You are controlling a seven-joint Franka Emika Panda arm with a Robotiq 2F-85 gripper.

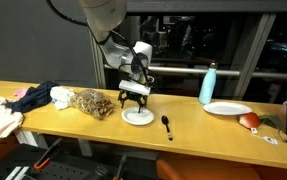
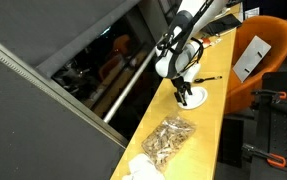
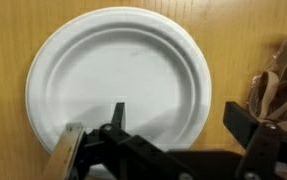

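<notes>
A round white plate (image 1: 138,116) lies on the wooden table, and in the wrist view its wide pale face (image 3: 118,75) fills most of the picture. My gripper (image 1: 133,101) hangs over the plate's far side, pointing down. Its fingers look spread apart, with nothing seen held between them. From the second exterior view the plate (image 2: 192,98) shows just under the gripper (image 2: 183,100). Whether the fingertips touch the plate cannot be told.
Left of the plate is a clear bag of brown stuff (image 1: 91,102), with crumpled cloths (image 1: 0,118) farther left. A dark spoon (image 1: 166,127) lies to the right. Beyond it stand a blue bottle (image 1: 208,84) and a white oval dish (image 1: 227,108). Bare table lies between.
</notes>
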